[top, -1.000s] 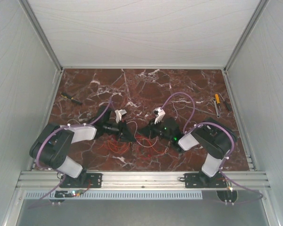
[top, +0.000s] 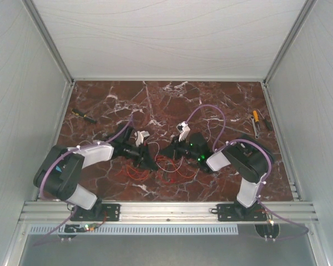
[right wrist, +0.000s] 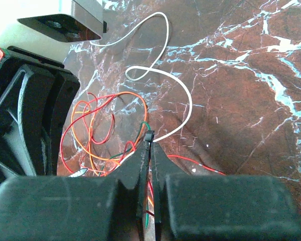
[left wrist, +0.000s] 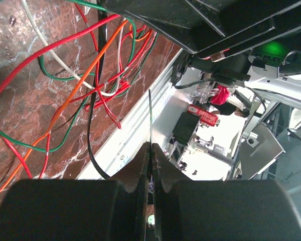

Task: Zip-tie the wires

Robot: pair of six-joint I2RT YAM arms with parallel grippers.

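Observation:
A loose bundle of red, orange, green and white wires [left wrist: 98, 75] lies on the marble-patterned table, between and below the two grippers. A black zip tie [left wrist: 92, 125] runs behind and among the wires in the left wrist view. My left gripper is shut, and a thin dark end of the strip stands up from between its fingertips. In the right wrist view, the small black head of the tie [right wrist: 149, 135] shows at the tips of my right gripper, which is shut on it. The fingers hide much of the strip's path.
A white wire [right wrist: 178, 83] curls out across the table. A screwdriver [top: 84, 116] lies far left; an orange-handled tool [top: 256, 116] and a wrench [top: 255, 127] lie far right. The table's back half is clear except for the tools at its left and right sides. The two grippers are close together.
My left gripper has moved toward the front edge and slightly left.

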